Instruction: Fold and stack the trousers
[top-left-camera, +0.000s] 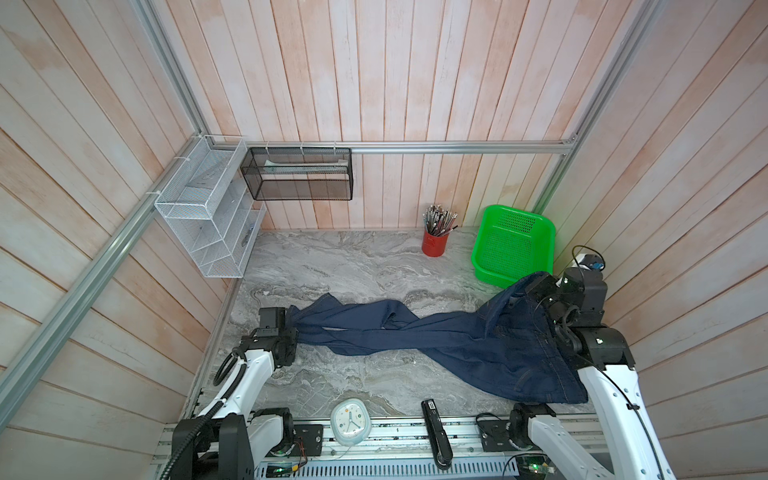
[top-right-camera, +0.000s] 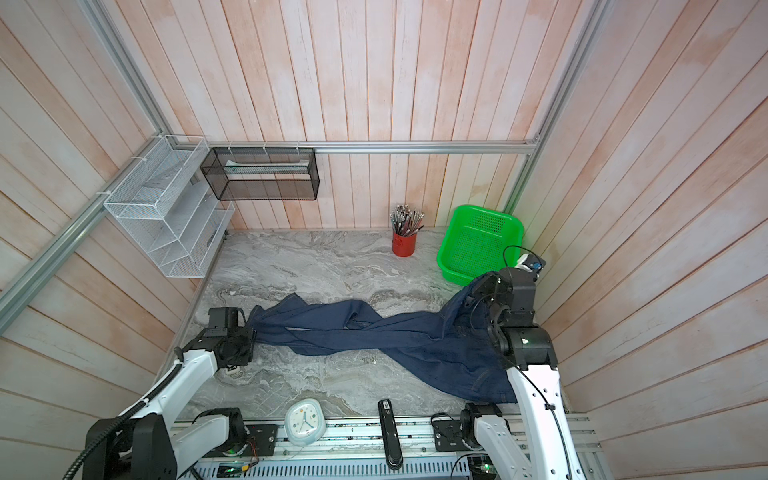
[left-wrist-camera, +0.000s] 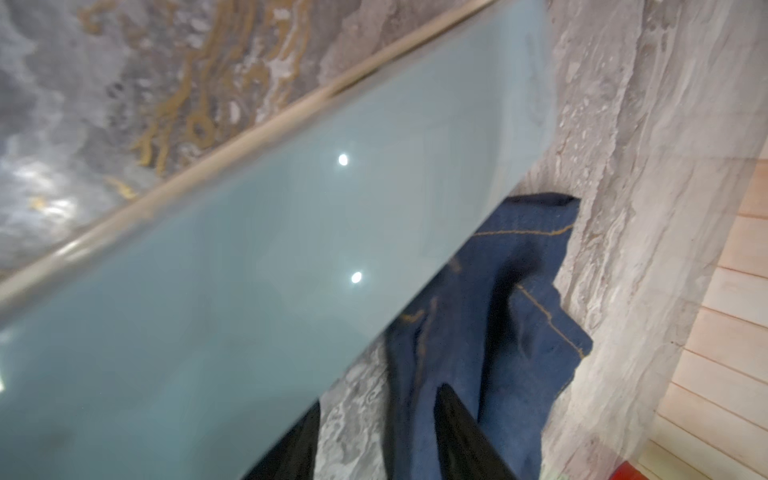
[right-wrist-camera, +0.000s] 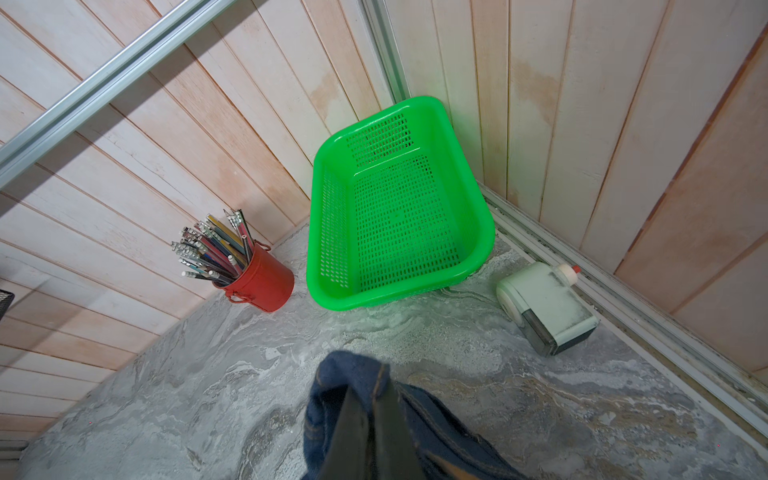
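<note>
Dark blue denim trousers (top-left-camera: 384, 326) stretch across the table, the legs reaching left and the wide waist part lying at the right. My right gripper is shut on a raised bit of the trousers' fabric, which bulges up around its fingertips in the right wrist view. At the leg ends, my left gripper stands part open, its fingers apart, with denim and table showing beyond the gap. The leg hems (left-wrist-camera: 552, 316) are visible there, loose on the table. A large pale-blue surface fills much of the left wrist view.
A green basket (top-left-camera: 513, 240) stands at the back right, beside a red pencil pot (top-left-camera: 434, 244). A pale box-like object (right-wrist-camera: 545, 308) sits near the right wall. Front rail items are a clock (top-left-camera: 350, 421) and a black bar (top-left-camera: 436, 433). The back left of the table is clear.
</note>
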